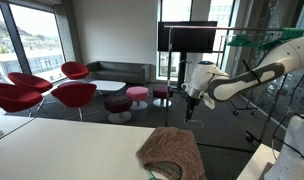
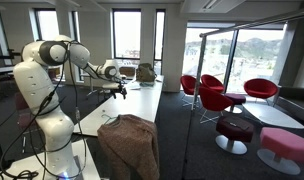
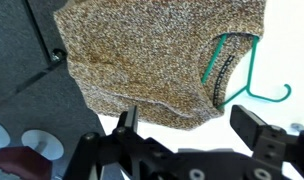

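Observation:
A brown knitted garment [image 1: 173, 151] is draped over the near edge of the white table, part of it hanging down in exterior view 2. A green hanger [image 3: 250, 72] lies at its neck opening, with its hook on the white tabletop and one arm of it running under the knit. My gripper [image 1: 198, 106] is in the air above the table, pointing down, clear of the garment. In the wrist view the gripper stands open, its two fingers far apart, with nothing between them; the garment [image 3: 152, 50] lies below and beyond.
A metal rack rail [image 2: 254, 22] on a thin post rises beside the table, with green hangers [image 1: 260, 42] at the right end in exterior view 1. Red chairs [image 1: 75, 93] and stools stand well behind. The table's left half [image 1: 62, 150] is bare.

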